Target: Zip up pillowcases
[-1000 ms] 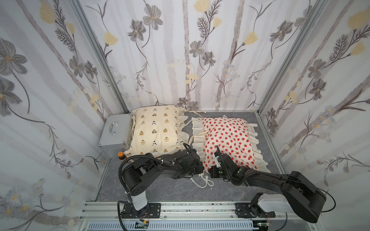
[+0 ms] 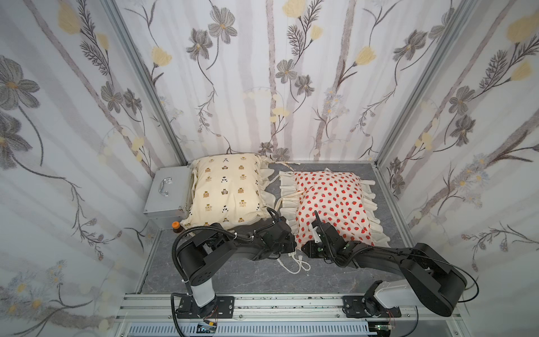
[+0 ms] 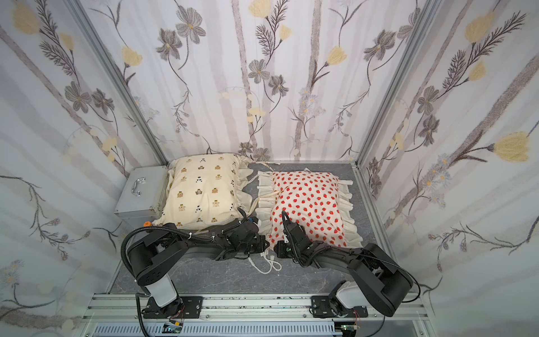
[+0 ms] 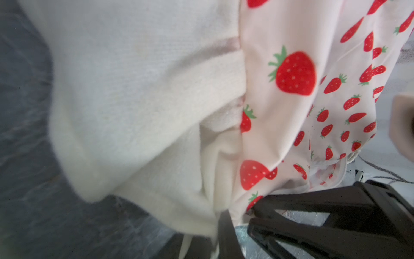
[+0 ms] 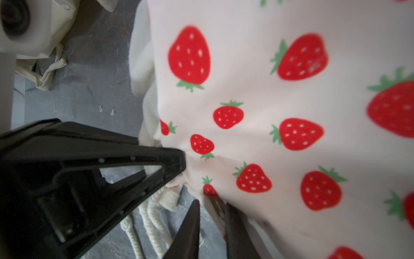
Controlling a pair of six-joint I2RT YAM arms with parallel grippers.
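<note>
The strawberry-print pillowcase [image 2: 337, 196], white with a cream ruffle, lies stuffed on the right side of the floor. At its near left corner, my left gripper [image 2: 293, 247] is shut, and in the left wrist view the ruffle [image 4: 142, 108] runs down into its fingertips. Just to the right, my right gripper [image 2: 308, 250] is shut at the pillowcase's near edge. A narrow dark strip [image 5: 219, 209], perhaps the zipper, shows by its fingers [image 5: 235, 233]; whether a pull tab sits between them is not clear. The two grippers nearly touch.
A cream pillow [image 2: 224, 188] with small animal prints lies to the left, next to a silver case [image 2: 168, 191] and an orange-capped bottle [image 2: 176, 227]. White cords [image 2: 294, 266] trail on the floor in front of the grippers. Grey floor [image 2: 247, 278] is free toward the front rail.
The right arm's elbow has shifted slightly left and toward the back, while its gripper stays almost in place. The left arm and both pillows look nearly unchanged.
</note>
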